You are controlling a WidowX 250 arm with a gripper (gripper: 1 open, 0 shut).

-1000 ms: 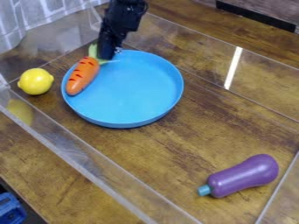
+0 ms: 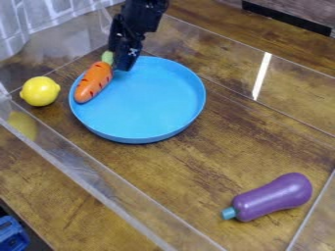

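An orange toy carrot (image 2: 92,82) with a green top lies in the left part of a blue plate (image 2: 147,106). The black gripper (image 2: 121,57) hangs above the plate's upper rim, just by the carrot's green end, open as far as its dark fingers show. Whether it touches the green top is hard to tell.
A yellow lemon (image 2: 39,91) sits left of the plate behind a clear edge. A purple eggplant (image 2: 269,197) lies at the lower right on the wooden table (image 2: 183,191). A blue object (image 2: 8,235) shows at the bottom left corner. The right side is mostly clear.
The gripper has shifted slightly around the carrot's green top, which is now more visible below it. The other objects look unchanged.
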